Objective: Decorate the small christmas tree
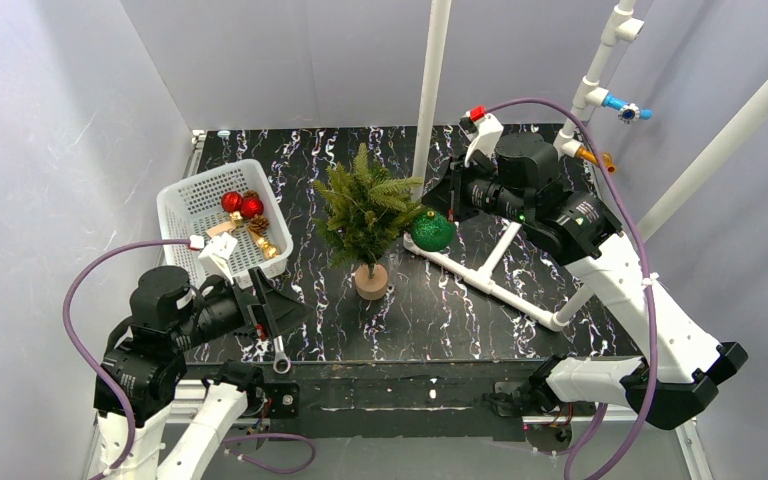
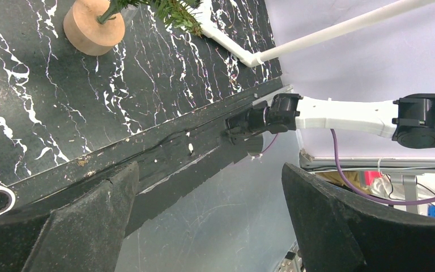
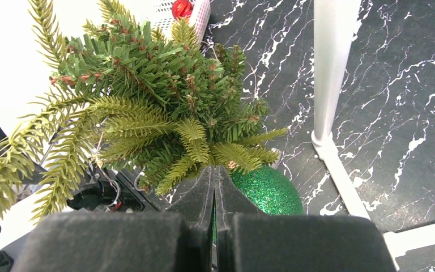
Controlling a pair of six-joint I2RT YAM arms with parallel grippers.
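The small Christmas tree [image 1: 365, 215] stands upright on its round wooden base [image 1: 370, 282] mid-table. A glittery green ball [image 1: 432, 231] is at its right side, clear of the table, just below the tip of my right gripper. That gripper is shut among the outer needles, and the ball shows behind its fingers. Whether a thin loop is pinched there, or hangs on a branch, I cannot tell. My left gripper is open and empty, left of the tree near the front edge. Red balls [image 1: 251, 207] lie in the basket.
The white basket [image 1: 172, 215] at the left also holds pine cones and gold ornaments. A wrench [image 1: 281, 360] lies by the front edge. White pipes [image 1: 495, 285] run close behind and right of the tree.
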